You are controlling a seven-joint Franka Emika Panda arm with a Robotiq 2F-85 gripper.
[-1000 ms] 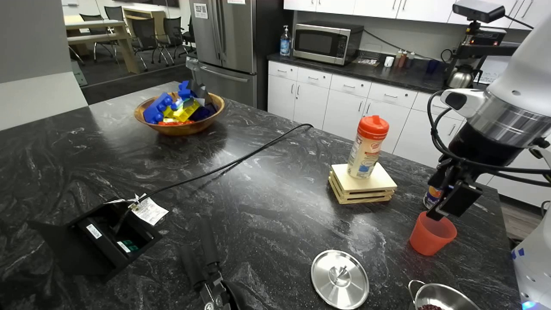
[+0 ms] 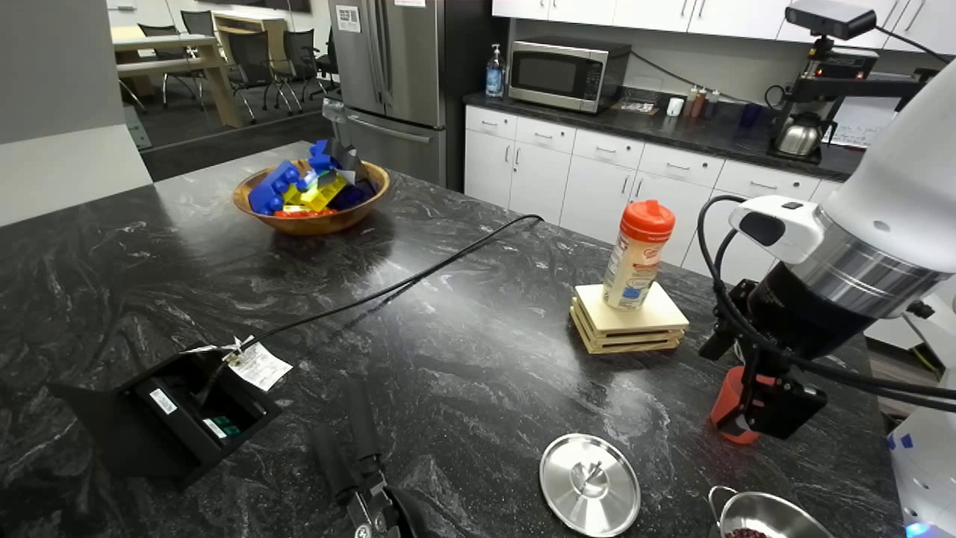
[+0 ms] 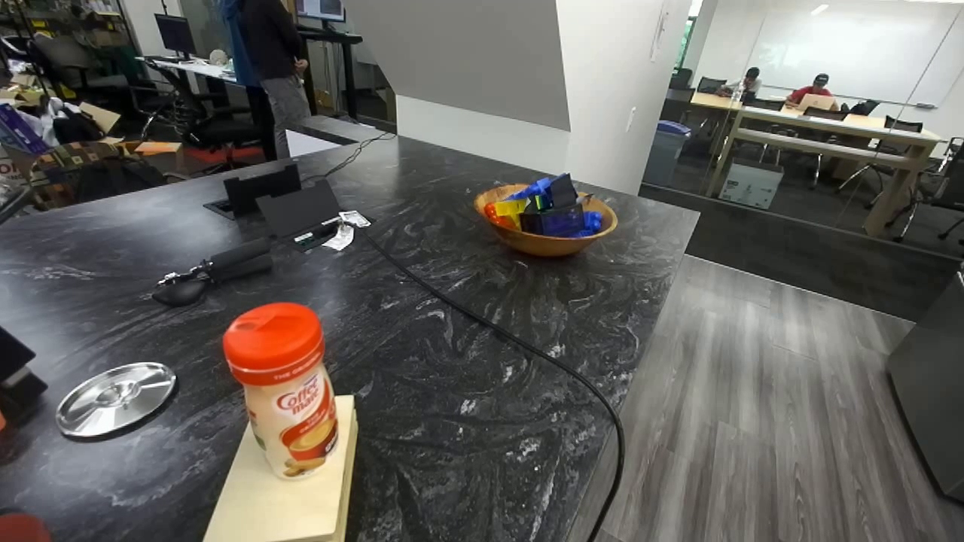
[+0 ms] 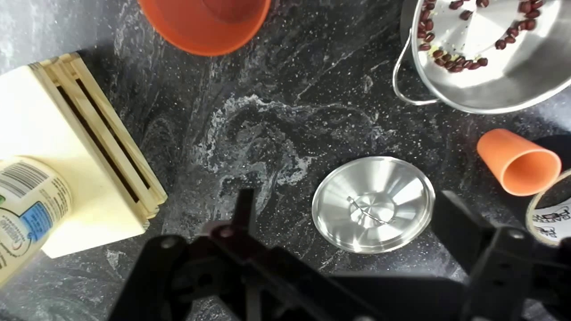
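My gripper stands open over the dark counter, its two fingers wide apart at the bottom of the wrist view and nothing held between them. Past the fingertips lies a round steel lid (image 4: 373, 205), flat on the counter and closer to the right finger. A steel pot (image 4: 498, 88) with dark red beans inside is at the top right. The orange-red cup (image 4: 206, 24) shows at the top edge; in exterior view 1 the gripper partly covers it. A creamer bottle (image 2: 638, 255) with a red cap stands on stacked pale wooden boards (image 2: 627, 324).
A small orange cup (image 4: 518, 162) stands upright by a roll of tape. A wooden bowl (image 2: 314, 218) of coloured blocks, a black cable (image 2: 385, 288) and a black open box (image 2: 179, 408) occupy the far side. Bare counter separates boards and lid.
The arm and gripper have moved left and toward the camera in exterior view 1, now covering much of the orange-red cup and the can behind it. The objects on the counter look unmoved.
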